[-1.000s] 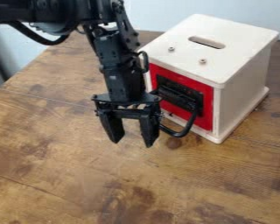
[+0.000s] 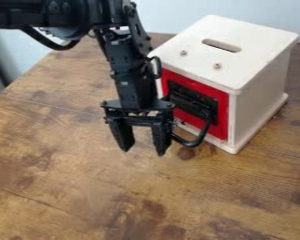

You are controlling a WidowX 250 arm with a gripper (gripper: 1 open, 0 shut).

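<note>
My black gripper (image 2: 142, 136) hangs over the wooden table in the middle of the view, fingers pointing down and spread apart with nothing between them. Just right of it stands a pale wooden box (image 2: 257, 84) with a slot in its top, two small knobs and a red front panel (image 2: 220, 134) that carries a black fitting. Part of that front is hidden behind my arm and a black cable.
The wooden table (image 2: 78, 197) is clear to the left and in front of the gripper. A white wall lies behind, and the table's edge shows at the upper left.
</note>
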